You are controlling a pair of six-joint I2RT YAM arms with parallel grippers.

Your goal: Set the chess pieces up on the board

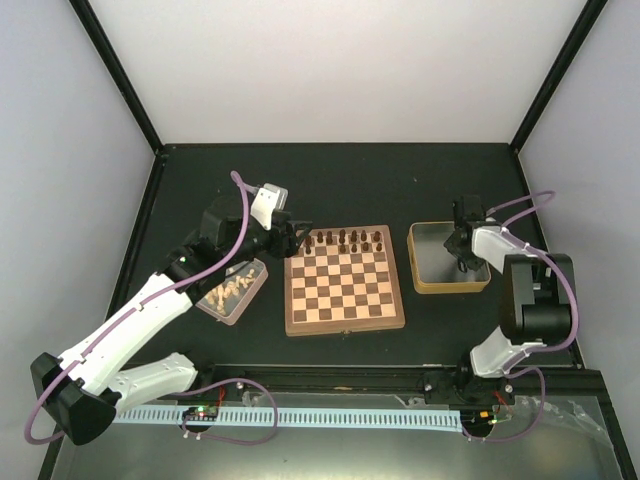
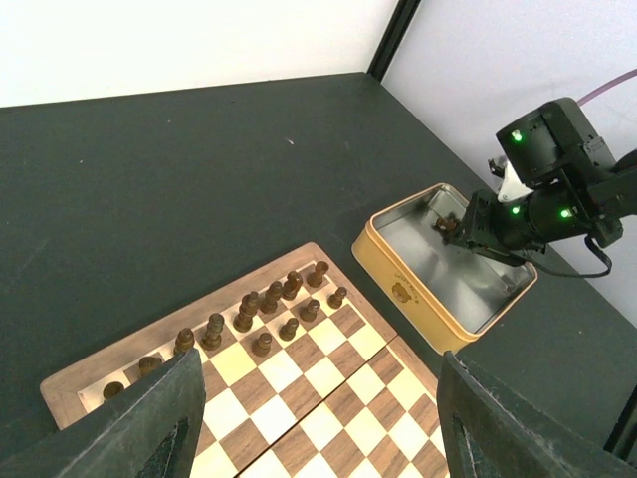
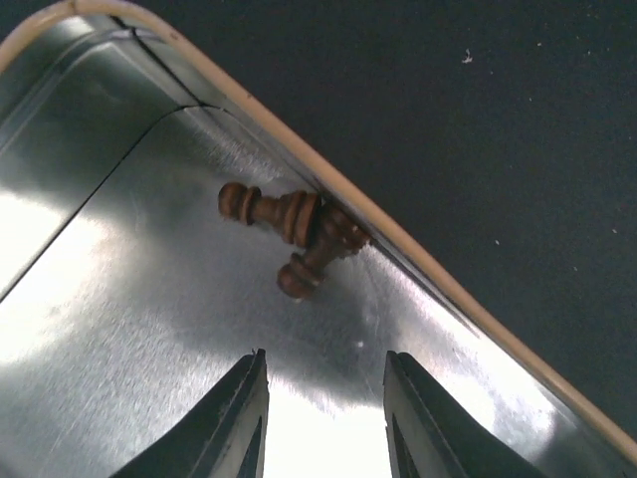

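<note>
The chessboard [image 1: 344, 290] has dark pieces standing along its far rows; in the left wrist view they line the board's back [image 2: 244, 317]. My left gripper [image 1: 296, 237] hangs over the board's back left, open, with nothing between its fingers. My right gripper [image 1: 462, 250] is over the yellow-rimmed box [image 1: 450, 287], open and empty. In the right wrist view two dark brown pieces, a piece on its side [image 3: 269, 209] and another lying beside it [image 3: 317, 261], rest against the box's wall, beyond the fingertips.
A clear container [image 1: 228, 308] of light-coloured pieces sits left of the board, partly under the left arm. The dark table behind the board is clear. Walls border the table at the back and sides.
</note>
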